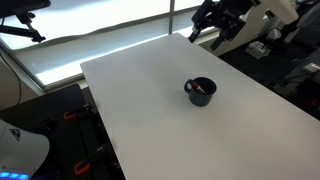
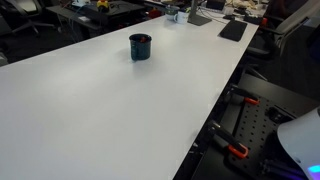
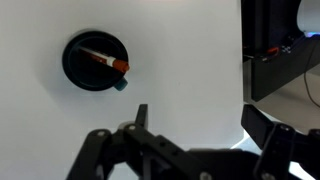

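A dark teal mug (image 1: 203, 98) stands upright on the white table (image 1: 150, 110), its handle (image 1: 188, 86) toward the left. Inside it leans an orange-and-white marker-like stick (image 3: 107, 60). In exterior view 2 the mug (image 2: 140, 48) sits toward the far side of the table. My gripper (image 1: 203, 42) hangs in the air above and beyond the mug, clear of it. Its fingers (image 3: 141, 117) are spread wide in the wrist view, and only bare table shows between them. The mug lies at the upper left there, outside the fingers.
Most of the tabletop around the mug is bare. A black frame with red-orange parts (image 2: 237, 150) runs along one table edge. At the far end are small containers (image 2: 181, 16) and a dark flat panel (image 2: 233, 30).
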